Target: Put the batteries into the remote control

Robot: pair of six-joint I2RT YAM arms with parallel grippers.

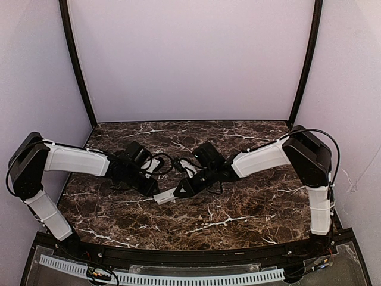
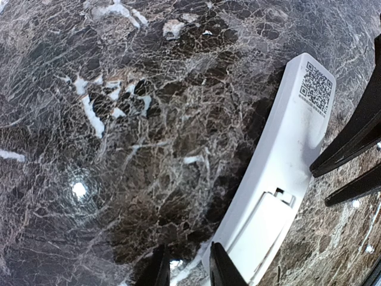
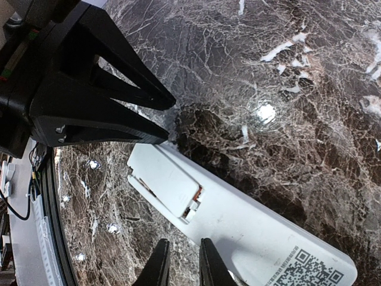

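A white remote (image 1: 165, 196) with a QR code lies on the marble table between both grippers. Its battery compartment piece (image 3: 164, 179) sits at one end, with a small metal bit showing beside it in the right wrist view. My left gripper is low at that compartment end, its fingertips at the remote's edge; whether anything is between them is unclear. My right gripper is at the remote's long side near its middle, fingertips close together; what is between them cannot be made out. No loose battery is clearly visible.
The dark marble table (image 1: 238, 226) is otherwise clear. White walls stand at the back and sides, and a black frame rail (image 1: 196, 253) runs along the front edge.
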